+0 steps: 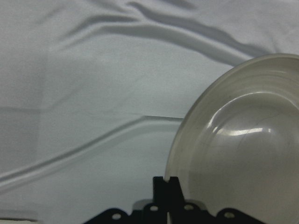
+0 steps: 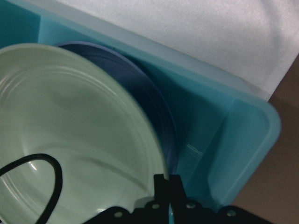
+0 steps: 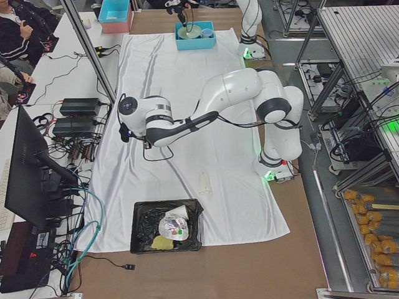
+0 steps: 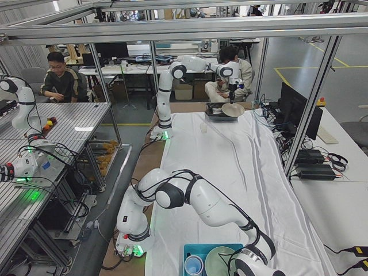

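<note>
A beige plate (image 1: 243,154) (image 4: 233,110) hangs from my left gripper, shut on its rim, above the white cloth; the arm mostly hides it in the camera left view. My right gripper is shut on the rim of a pale green plate (image 2: 79,121), over a blue plate (image 2: 147,88) in a light blue bin (image 2: 252,140). At the near end of the cloth in the camera left view stands a black-lined bin (image 3: 143,246) holding foil, white and yellow items.
A small blue cup (image 4: 193,265) sits in the light blue bin. The middle of the white cloth (image 4: 213,144) is mostly clear. A monitor (image 3: 31,180) and cables line one side, metal posts stand alongside, and people sit nearby.
</note>
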